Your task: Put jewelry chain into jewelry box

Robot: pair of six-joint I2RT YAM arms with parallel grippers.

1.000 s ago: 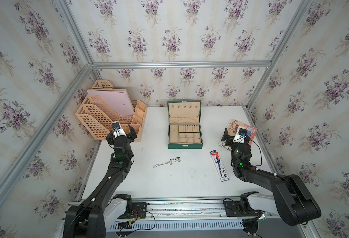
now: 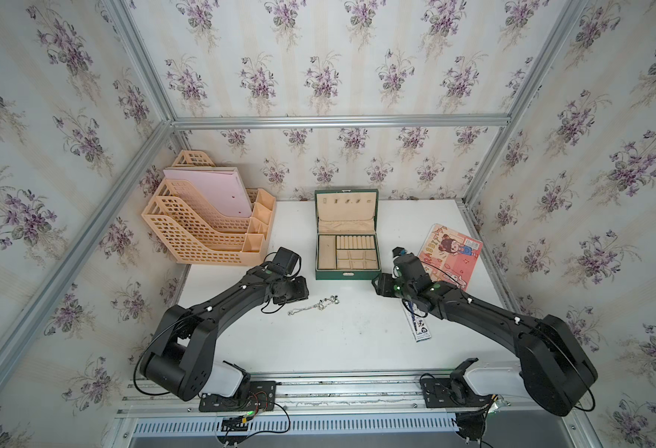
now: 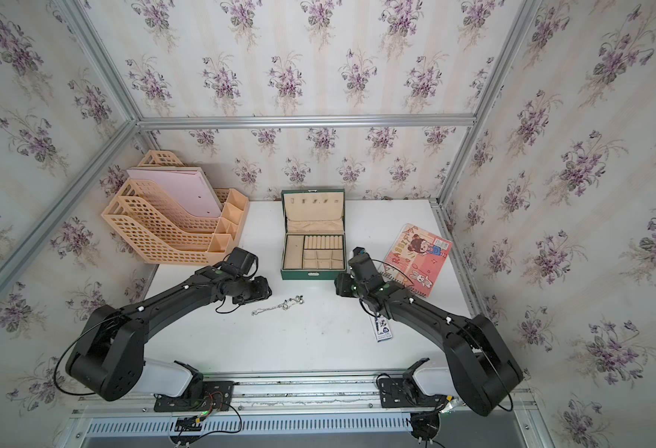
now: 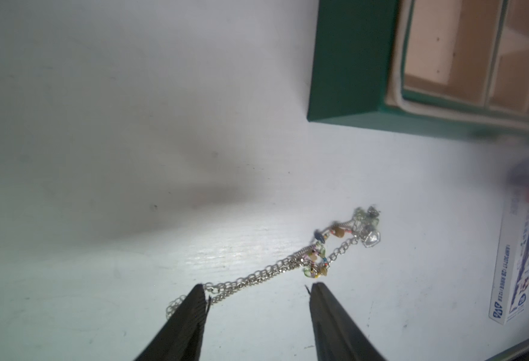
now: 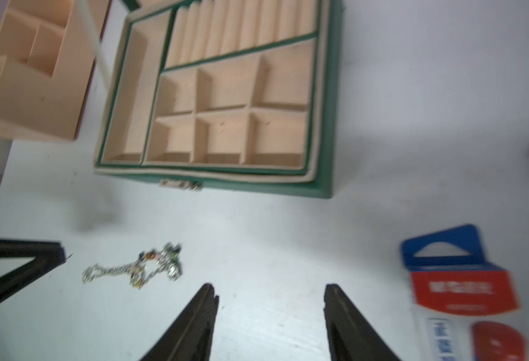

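Note:
A silver chain (image 4: 258,276) with small coloured charms lies bunched in a line on the white table, in front of the open green jewelry box (image 2: 347,274) with its empty beige compartments. My left gripper hangs just above the chain's left end, open, nothing between its fingers. My right gripper is open and empty at the box's front right, angled toward the box and chain.
A peach desk organizer (image 3: 164,239) with pink folders stands back left. A pink illustrated notebook (image 3: 425,254) and a packaged pen (image 4: 514,246) lie on the right. The table's front middle is clear.
Both arms have swung inward from the sides toward the middle, my left gripper down toward the chain, my right one toward the box's front corner. The chain and box have not moved.

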